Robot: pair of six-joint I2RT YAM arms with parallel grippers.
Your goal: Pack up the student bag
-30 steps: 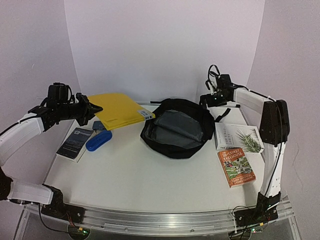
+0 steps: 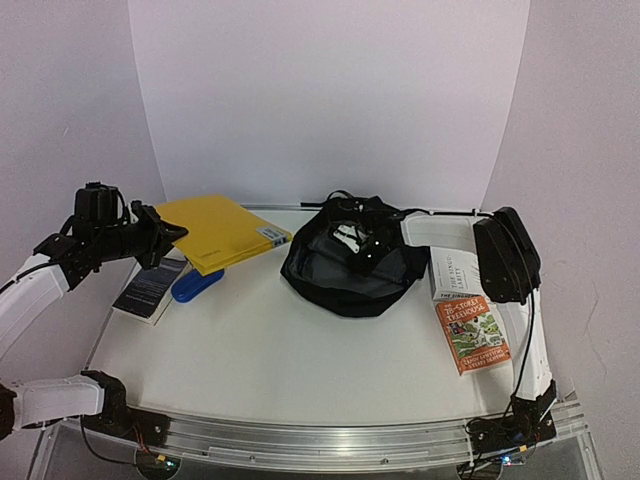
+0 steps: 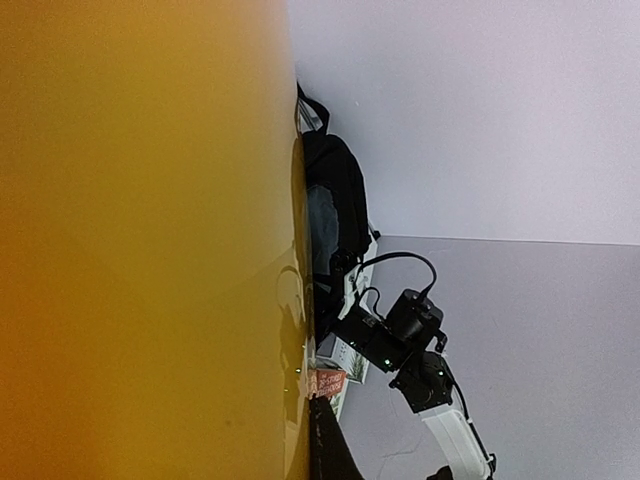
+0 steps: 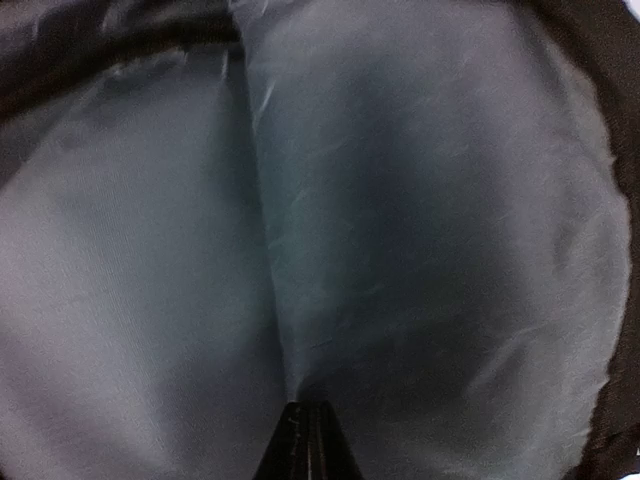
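My left gripper point(image 2: 176, 232) is shut on the near-left edge of a large yellow folder point(image 2: 222, 232), raised above the table. In the left wrist view the folder point(image 3: 150, 240) fills the left half and hides most of the fingers. The black bag point(image 2: 345, 300) lies open at the table's centre-back, its grey lining facing up. Over the bag's opening is my right gripper point(image 2: 362, 264), pointing down. Its narrow fingertips point(image 4: 290, 440) are together in the right wrist view, against grey lining point(image 4: 440, 230); nothing shows between them. Whether they touch the cloth is unclear.
A blue case point(image 2: 197, 283) and a dark book point(image 2: 150, 292) lie under and beside the folder. Right of the bag are a white book point(image 2: 455, 272), partly behind the right arm, and an orange treehouse book point(image 2: 472, 335). The front middle of the table is clear.
From the back right, my right gripper has swung left and forward to over the bag's opening. The left gripper and folder have shifted slightly left; the bag stays in place.
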